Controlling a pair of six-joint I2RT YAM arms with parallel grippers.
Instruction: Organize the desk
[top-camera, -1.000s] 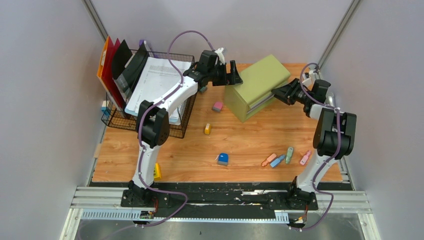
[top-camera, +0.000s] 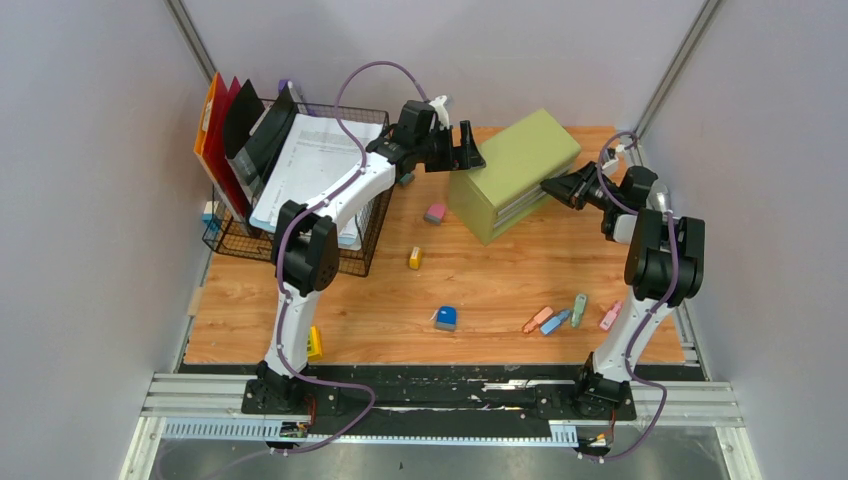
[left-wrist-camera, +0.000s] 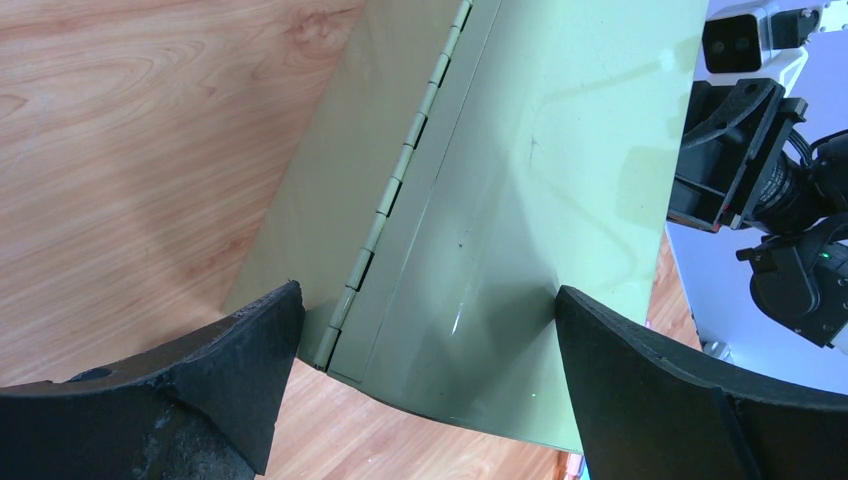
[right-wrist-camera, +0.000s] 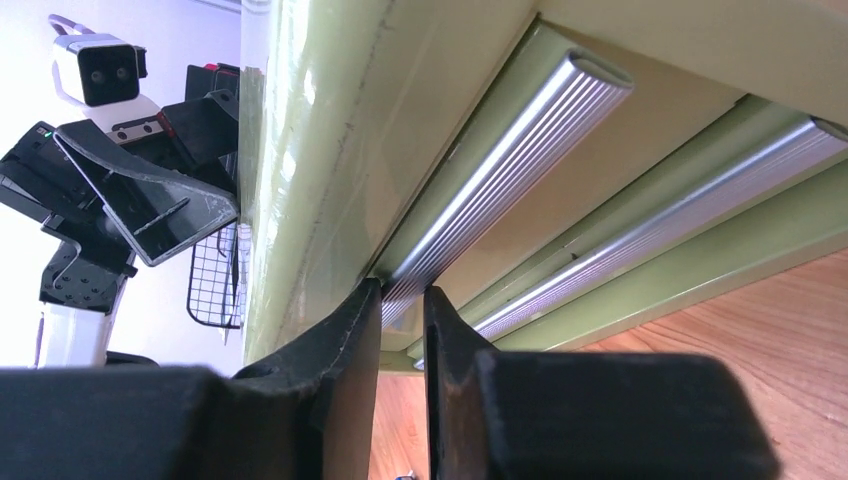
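Note:
A green drawer cabinet (top-camera: 515, 150) stands at an angle at the back right of the desk (top-camera: 500, 280). My left gripper (top-camera: 466, 150) is at its top left edge, fingers spread open; in the left wrist view the hinged green panel (left-wrist-camera: 520, 180) lies between and beyond the fingertips. My right gripper (top-camera: 548, 186) reaches into the drawer front from the right. In the right wrist view its fingertips (right-wrist-camera: 352, 330) are close together at the silver handle strip (right-wrist-camera: 495, 170) of a drawer; whether they grip it I cannot tell.
A wire basket (top-camera: 372, 230) with folders and papers fills the left. Small blocks (top-camera: 435, 213) lie mid-desk, a blue one (top-camera: 446, 318) nearer the front, several coloured markers (top-camera: 555, 322) at the front right. The centre is mostly clear.
My right arm has shifted very slightly at the drawer front. The left arm looks unchanged, and the cabinet's slightly open drawer has been pushed in.

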